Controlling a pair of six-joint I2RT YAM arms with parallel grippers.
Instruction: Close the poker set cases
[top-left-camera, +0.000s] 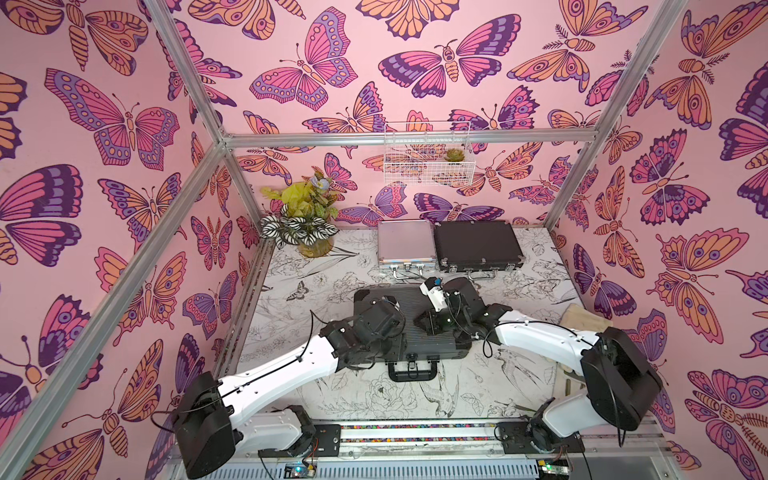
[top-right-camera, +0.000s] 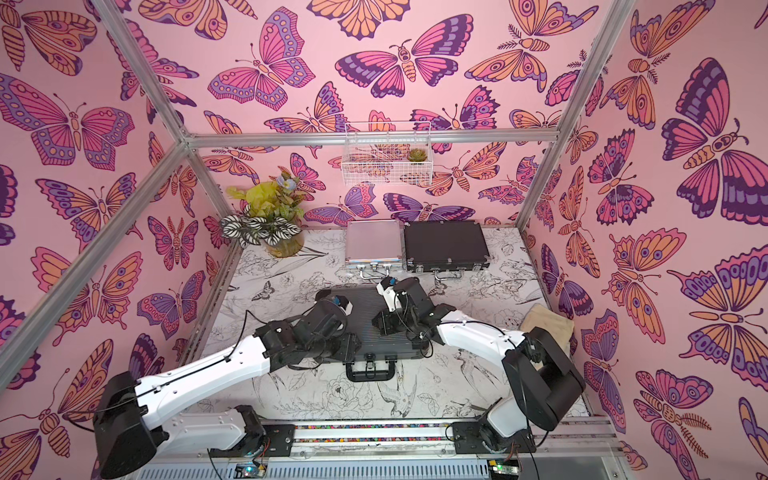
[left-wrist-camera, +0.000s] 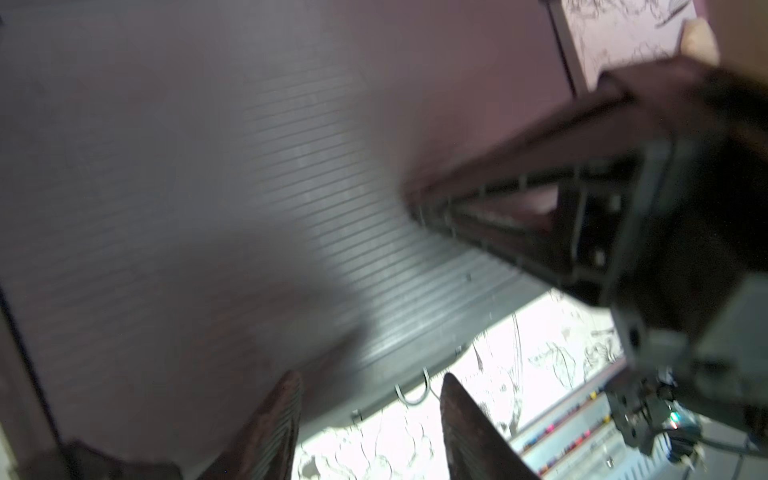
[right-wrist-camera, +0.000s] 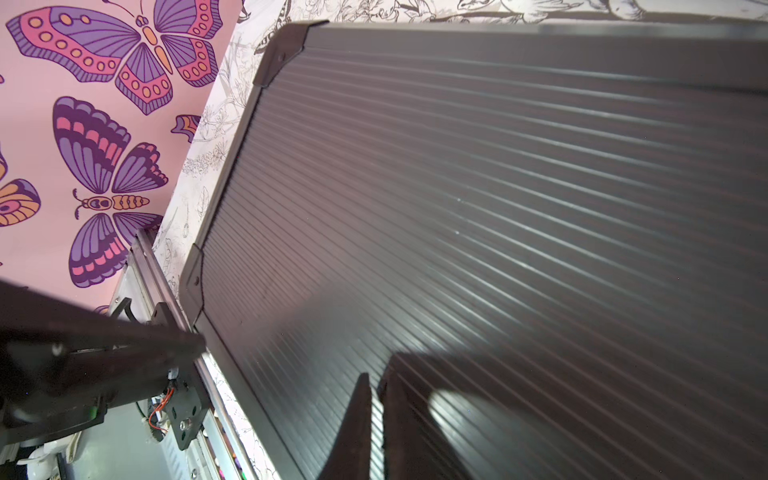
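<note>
A dark ribbed poker case (top-left-camera: 413, 345) lies in the middle of the table, lid down, its black handle (top-left-camera: 413, 373) toward the front edge. At the case's front left, my left gripper hangs above the front edge, its fingers (left-wrist-camera: 276, 420) apart and nothing between them. My right gripper is at the lid, fingertips together and pointing down at its ribbed top; nothing shows between them. Whether its tips touch the lid is hard to tell. Both arms cover parts of the lid in the top views, and the latches are partly hidden.
At the back stand a silver case (top-left-camera: 406, 243) and a black case (top-left-camera: 478, 245), both with lids down. A potted plant (top-left-camera: 315, 246) is at the back left. A beige cloth (top-right-camera: 547, 320) lies at the right. The table in front of the handle is clear.
</note>
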